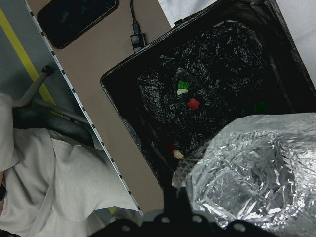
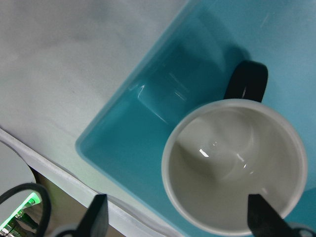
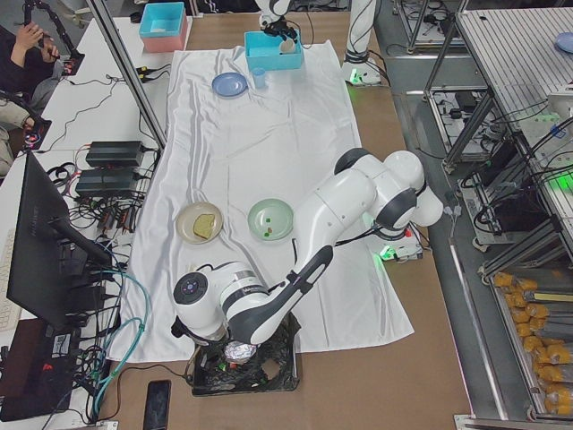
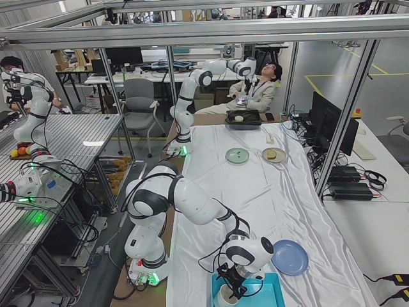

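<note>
My left gripper [image 3: 235, 345] is over the black plastic-lined bin [image 1: 207, 64], with crumpled silver foil or clear film [image 1: 247, 177] at its fingers, apparently held; the fingers are mostly hidden. The bin holds small red, green and white bits. My right gripper [image 4: 231, 281] hangs in the blue bin [image 2: 128, 133]; in the right wrist view its fingers stand apart over a white mug [image 2: 232, 168] with a dark handle, touching or not I cannot tell.
A green plate [image 3: 269, 219] and a tan plate [image 3: 190, 219] with a yellow piece lie mid-table. A blue plate [image 4: 289, 258] is beside the blue bin. A phone [image 1: 76, 19] lies by the black bin. A seated person is beyond that end.
</note>
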